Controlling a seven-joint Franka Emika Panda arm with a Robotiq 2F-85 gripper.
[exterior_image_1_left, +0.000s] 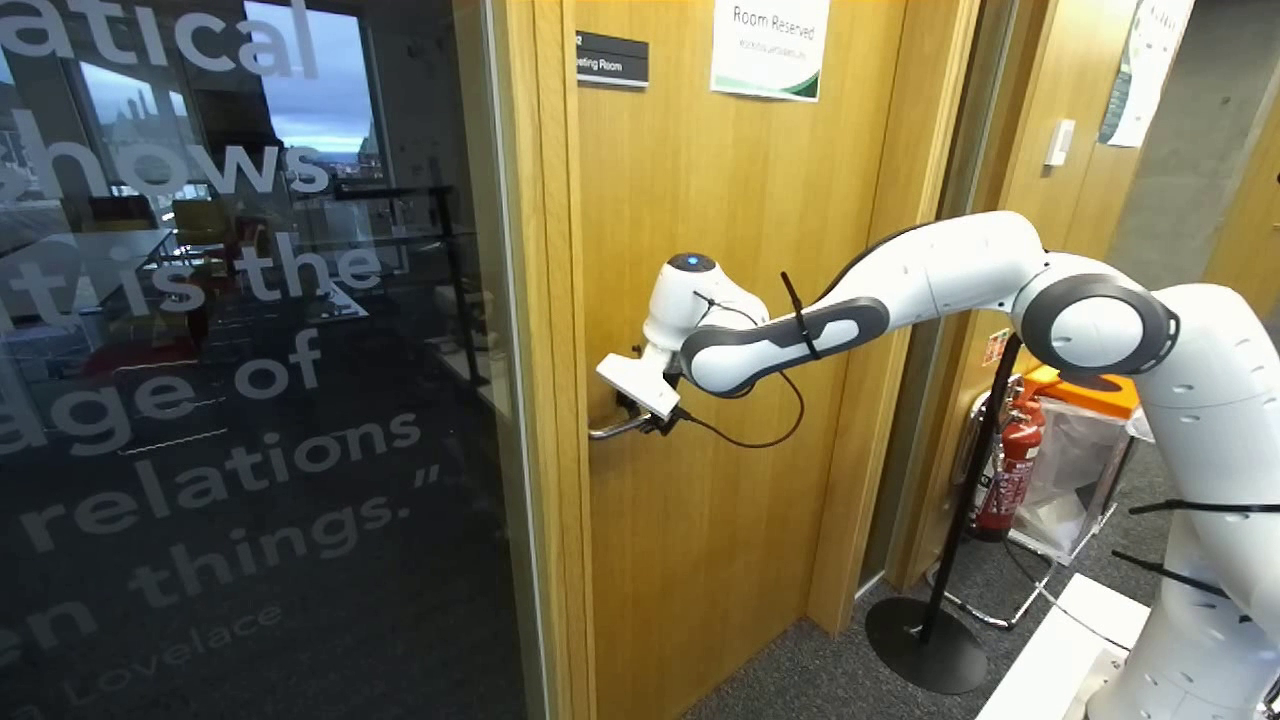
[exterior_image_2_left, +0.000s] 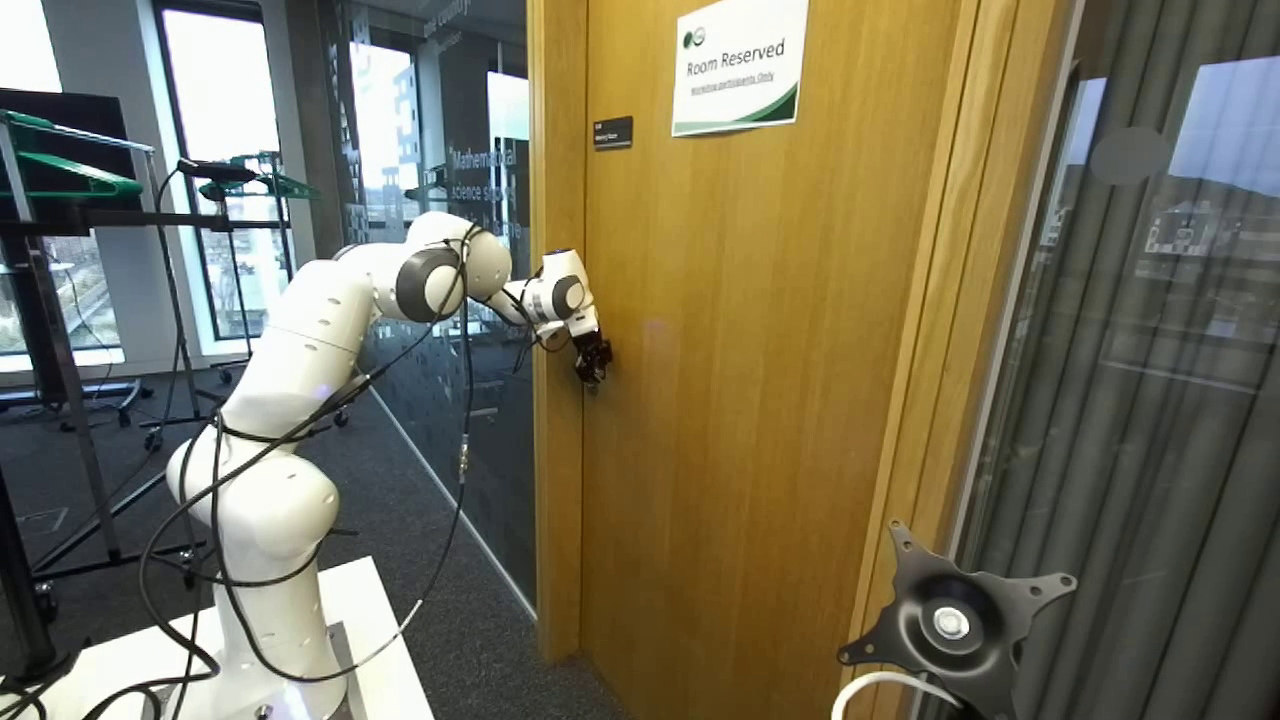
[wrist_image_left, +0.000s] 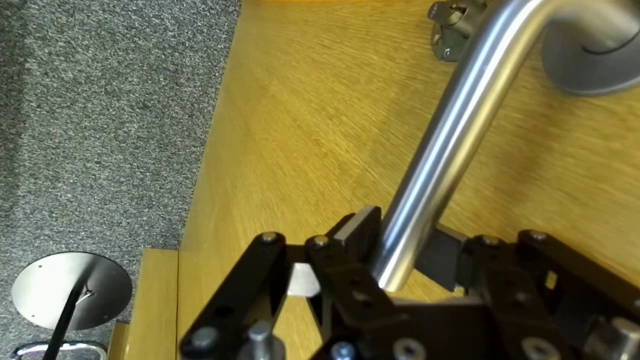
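A bent metal door handle (wrist_image_left: 456, 132) runs diagonally through the wrist view, its lower end lying between the fingers of my gripper. One dark finger pad (wrist_image_left: 362, 231) is close against the handle's left side and the other pad (wrist_image_left: 442, 255) is close to its right. The fingers are partly closed around the bar; whether both pads press on it cannot be made out. In exterior view 1 the gripper (exterior_image_1_left: 654, 420) is at the handle (exterior_image_1_left: 614, 428), near the left edge of the wooden door (exterior_image_1_left: 720, 528). The door appears closed in its frame.
A lock fitting (wrist_image_left: 453, 30) sits beside the handle's base. Wooden frame and dark glass (exterior_image_1_left: 300, 540) border the door on the left. A black post with a round base (exterior_image_1_left: 926, 644), a fire extinguisher (exterior_image_1_left: 1008, 468) and a bin bag stand right of the doorway.
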